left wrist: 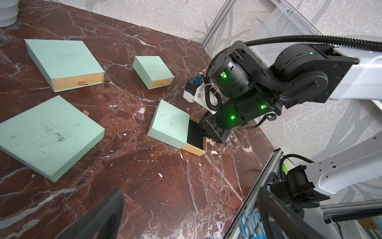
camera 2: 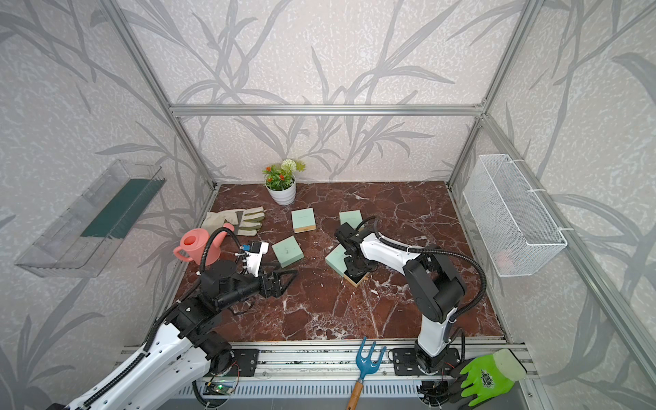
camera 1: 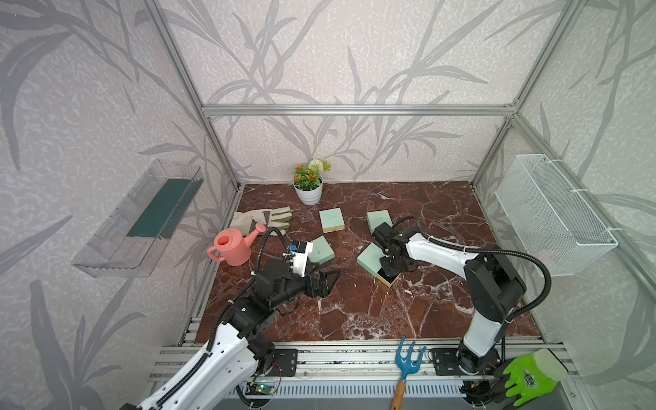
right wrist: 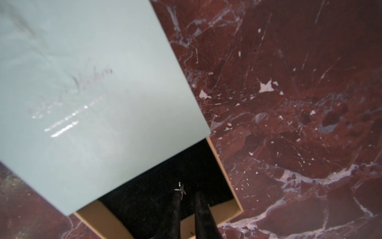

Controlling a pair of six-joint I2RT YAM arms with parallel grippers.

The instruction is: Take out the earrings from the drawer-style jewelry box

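Note:
The jewelry box (left wrist: 170, 124) is mint green, its drawer (left wrist: 192, 149) pulled partway out on the side facing my right arm. Inside, on black lining, a small silver star-shaped earring (right wrist: 181, 190) shows just beyond the fingertips in the right wrist view. My right gripper reaches down into the drawer with a narrow gap between its fingers. The earring lies near the tip of the left-hand finger; whether they touch is not clear. My left gripper (camera 1: 324, 284) stands open and empty over the table, left of the box.
Other mint boxes stand around: one (left wrist: 51, 133) near my left gripper, one (left wrist: 65, 63) behind it, one (left wrist: 153, 71) farther right. A pink watering can (camera 1: 232, 247), gloves (camera 1: 263, 220) and a potted plant (camera 1: 309, 188) are left and back. A blue hand rake lies at the front middle.

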